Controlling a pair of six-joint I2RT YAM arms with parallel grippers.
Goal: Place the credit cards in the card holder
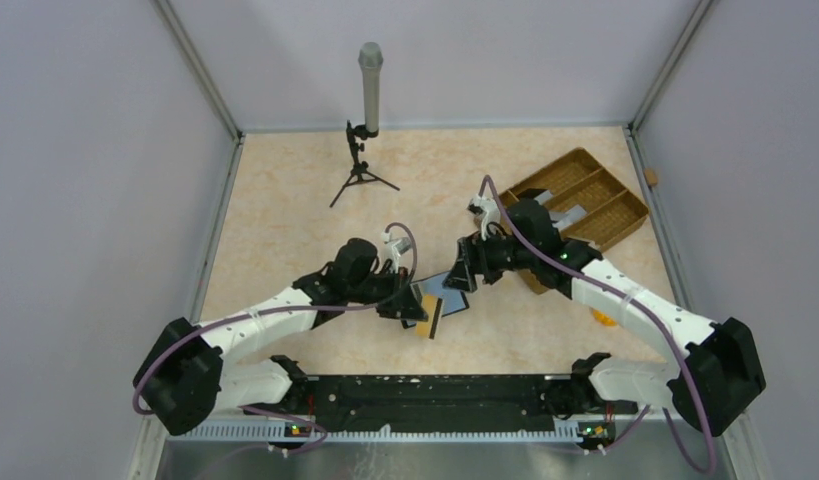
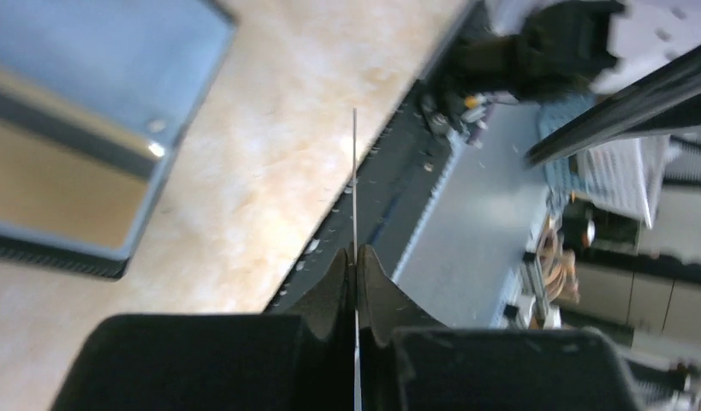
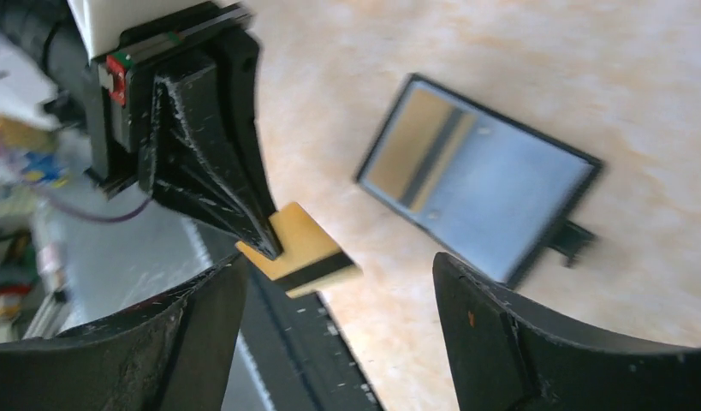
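Note:
My left gripper [image 1: 415, 314] is shut on a gold card [image 3: 305, 248] with a black stripe. In the left wrist view that card [image 2: 354, 180] appears edge-on, a thin line rising from between the fingertips. Flat on the table lies the black-edged card holder [image 3: 509, 193], its blue panel beside a gold area with a dark stripe, which looks like a card lying in it. The held card is off to one side of the holder, in the air. My right gripper stands open, apart from the card, with nothing between its fingers.
At the back right is a brown compartment box [image 1: 615, 215] holding a few small items. A small tripod [image 1: 360, 172] stands at the back left. Something orange [image 1: 603, 317] lies near the right arm. Table to the left and behind the holder is clear.

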